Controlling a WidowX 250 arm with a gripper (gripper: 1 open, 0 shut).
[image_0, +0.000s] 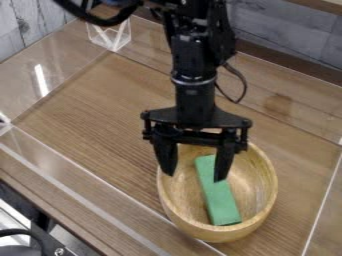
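Note:
My black gripper is low over a round wooden bowl, its two fingers open and spread to either side of the bowl's upper part. A green rectangular block lies inside the bowl, running lengthwise toward the bottom of the view. Its upper end is between or just below my fingers; I cannot tell whether they touch it.
A clear plastic object stands at the back left near the wall. The wooden table is bare around the bowl. A black cable lies at the lower left edge.

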